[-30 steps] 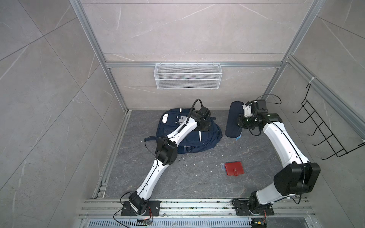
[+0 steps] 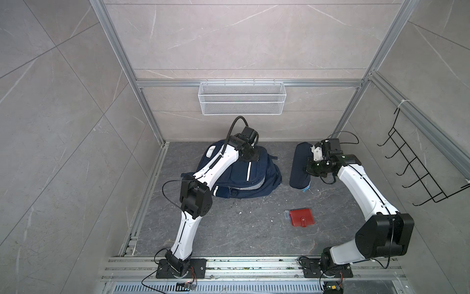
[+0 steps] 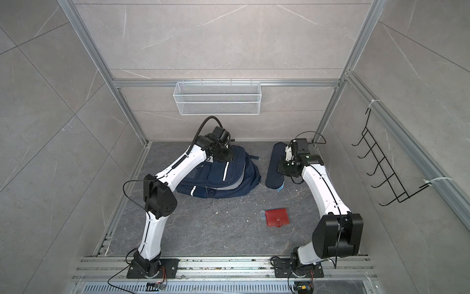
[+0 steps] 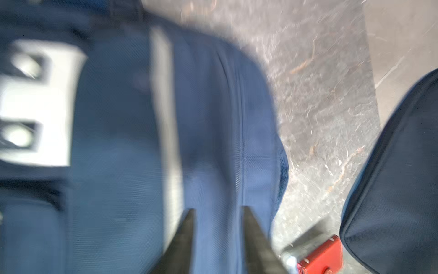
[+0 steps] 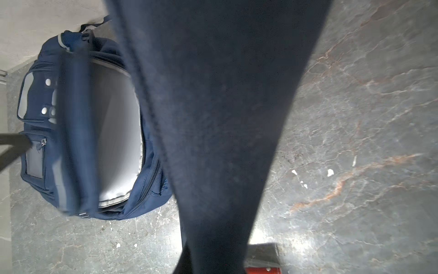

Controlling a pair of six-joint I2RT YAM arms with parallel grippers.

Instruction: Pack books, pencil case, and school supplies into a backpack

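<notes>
My right gripper (image 2: 313, 169) is shut on a long navy pencil case (image 2: 299, 164), held beside the backpack. The case fills the centre of the right wrist view. The navy backpack (image 2: 230, 181) lies at the middle back, its main compartment (image 5: 116, 127) gaping in the right wrist view, showing pale lining. My left gripper is over the backpack; its blurred fingertips stand apart with nothing clearly between them. A red notebook (image 2: 302, 217) lies on the floor at front right, with a clear item under or beside its left edge.
A white mesh basket (image 2: 241, 98) hangs on the back wall. A black hook rack (image 2: 416, 171) hangs on the right wall. The floor (image 2: 254, 230) in front of the backpack is largely clear.
My left gripper has moved left and up over the backpack, which has shifted slightly left. My right gripper has come a little forward with the pencil case.
</notes>
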